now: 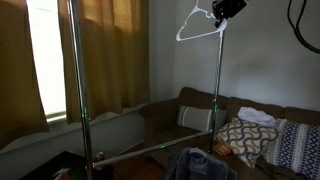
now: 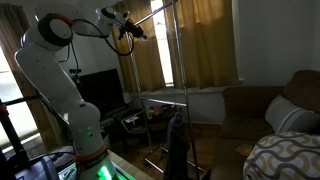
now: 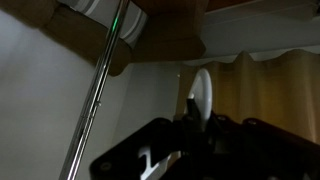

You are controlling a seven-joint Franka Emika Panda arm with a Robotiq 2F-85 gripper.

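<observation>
A white clothes hanger [image 1: 198, 36] hangs at the top of exterior view 1. My gripper [image 1: 222, 14] is shut on it at the hanger's right side, close to the top of a metal rack post [image 1: 219, 70]. In exterior view 2 the gripper [image 2: 130, 30] is high up, near the rack's top rail [image 2: 152, 14]. Seen from the wrist, a white part of the hanger [image 3: 203, 90] rises between the dark fingers, and a shiny rack tube [image 3: 95, 105] runs past on the left. Part of the hanger's top lies outside exterior view 1.
Dark clothing [image 1: 198, 165] hangs low on the rack. Behind it stands a brown sofa [image 1: 165, 122] with patterned cushions [image 1: 246, 136]. Ochre curtains [image 1: 110, 55] frame the window. Below the top rail, the space between the posts is mostly free.
</observation>
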